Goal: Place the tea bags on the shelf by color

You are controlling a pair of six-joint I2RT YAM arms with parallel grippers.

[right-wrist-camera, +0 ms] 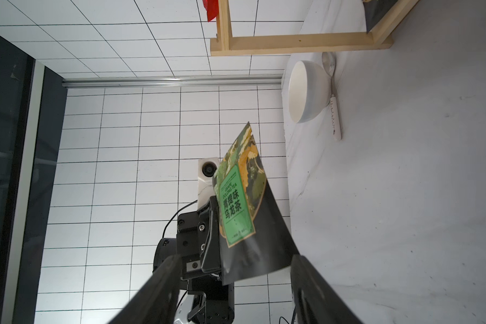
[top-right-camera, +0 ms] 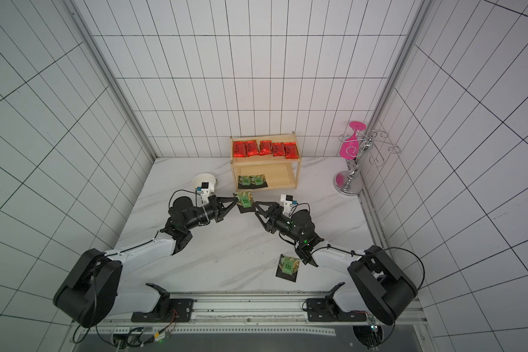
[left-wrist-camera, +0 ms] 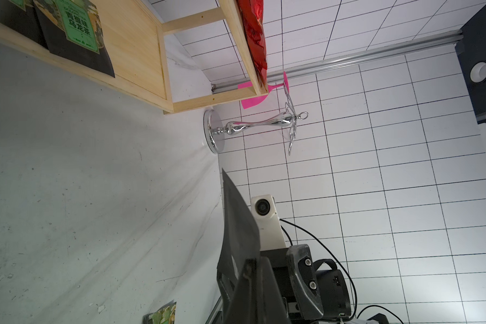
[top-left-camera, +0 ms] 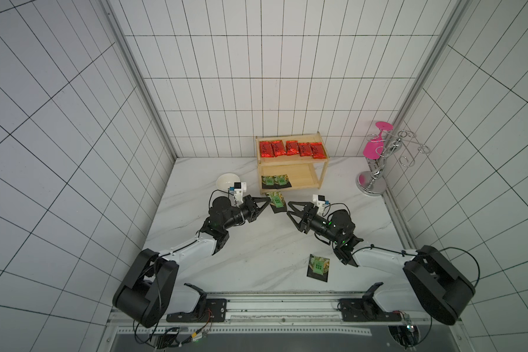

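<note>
A green-and-black tea bag is held up in front of the wooden shelf, with my left gripper shut on it. My right gripper stands open facing the bag, which fills the middle of the right wrist view just beyond the fingers. On the shelf's upper tier lie several red bags; two green bags lie on the lower tier, at its left. Another green bag lies on the table at the front right.
A white bowl with a spoon lies left of the shelf. A metal stand with a pink glass stands at the back right. The table's middle front is clear.
</note>
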